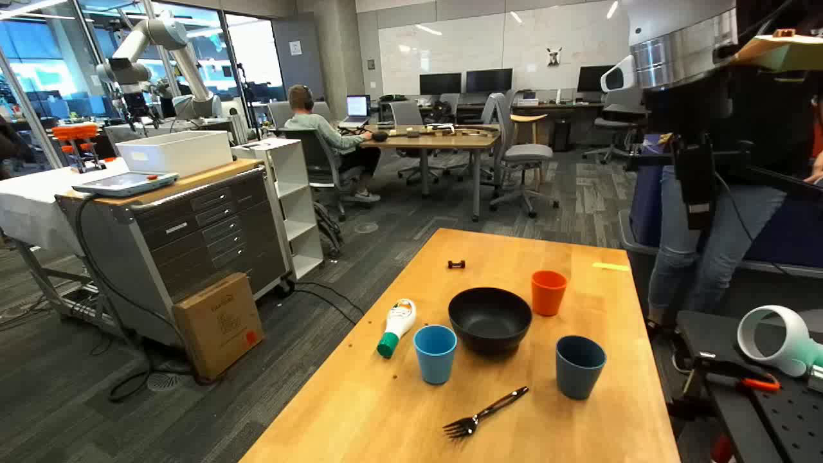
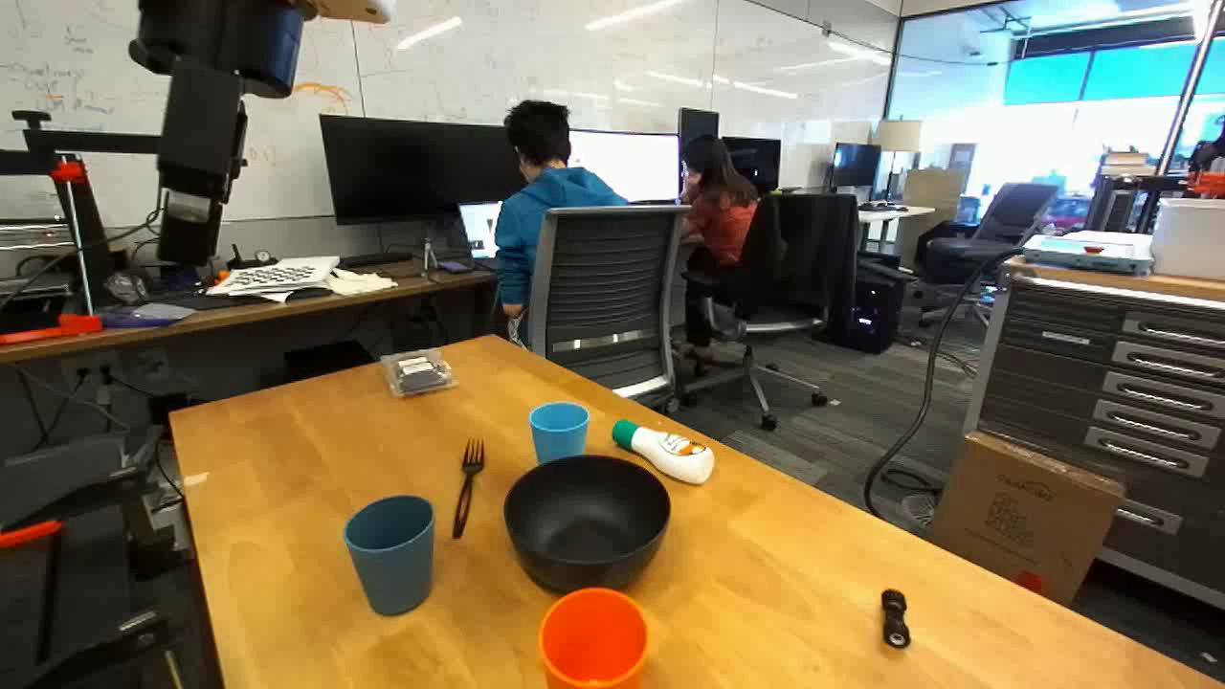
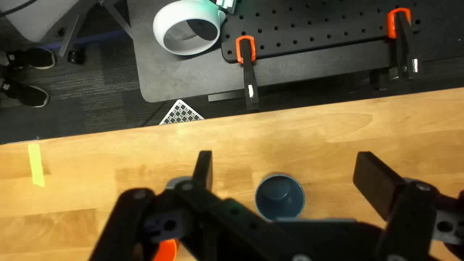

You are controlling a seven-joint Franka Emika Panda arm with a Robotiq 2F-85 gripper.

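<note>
High above the table's right side, my gripper stands open, its two black fingers wide apart with nothing between them. Far below it in the wrist view is the dark blue-grey cup (image 3: 280, 197), seen from above. On the table in exterior view 1 are a black bowl (image 1: 490, 320), an orange cup (image 1: 548, 292), a light blue cup (image 1: 435, 354) and a black fork (image 1: 486, 413). A white bottle with a green cap (image 1: 397, 327) lies on its side left of the bowl. Behind the bowl rests a small black dumbbell-shaped piece (image 1: 456, 265).
A clear plastic package (image 2: 418, 372) lies near a table corner. Yellow tape (image 1: 611, 266) marks the far right edge. Beside the table, a black bench (image 3: 174, 82) carries orange-tipped clamps (image 3: 246, 50) and a white ring-shaped device (image 3: 187, 28). Bare wood surrounds the grouped objects.
</note>
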